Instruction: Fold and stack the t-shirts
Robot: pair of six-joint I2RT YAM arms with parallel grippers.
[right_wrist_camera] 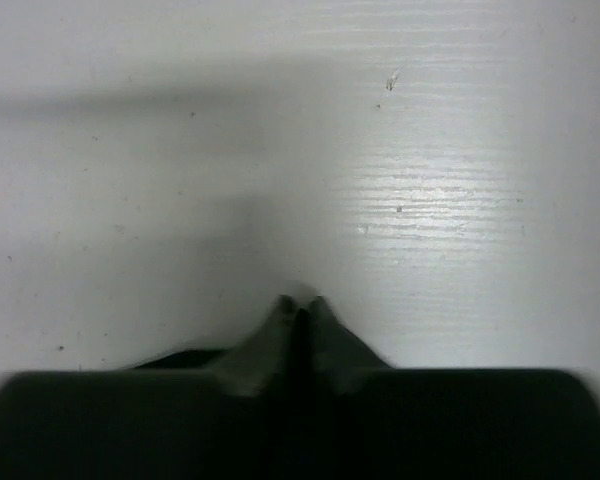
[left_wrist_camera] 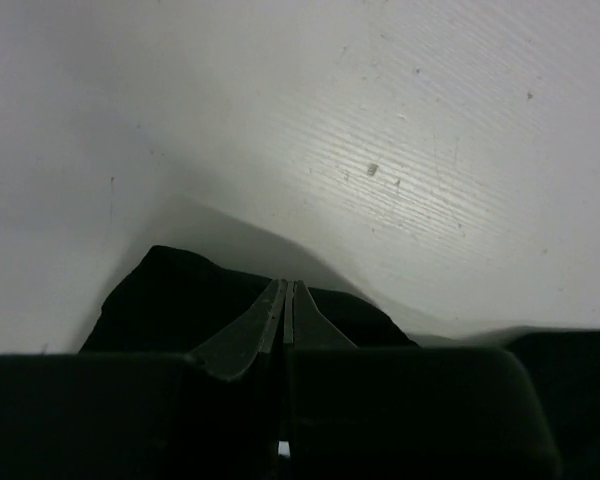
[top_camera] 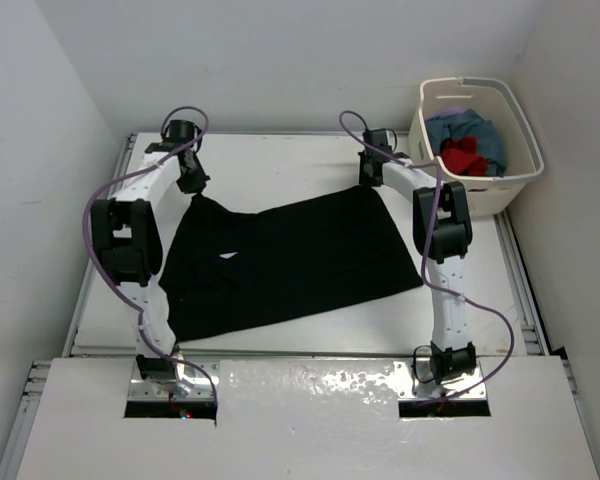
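Note:
A black T-shirt (top_camera: 290,260) lies spread over the white table, its upper corners under the two grippers. My left gripper (top_camera: 199,191) is shut at the shirt's upper left corner; in the left wrist view its tips (left_wrist_camera: 287,285) sit over a raised fold of black cloth (left_wrist_camera: 160,290), and whether cloth is pinched is hidden. My right gripper (top_camera: 366,183) is shut at the upper right corner; in the blurred right wrist view its tips (right_wrist_camera: 301,305) are at the cloth's edge (right_wrist_camera: 185,357), and whether they pinch it cannot be seen.
A cream basket (top_camera: 510,190) holding blue, red and purple cloth stands at the back right, close to my right arm. Bare table (top_camera: 280,170) lies behind the shirt. Walls enclose the back and sides.

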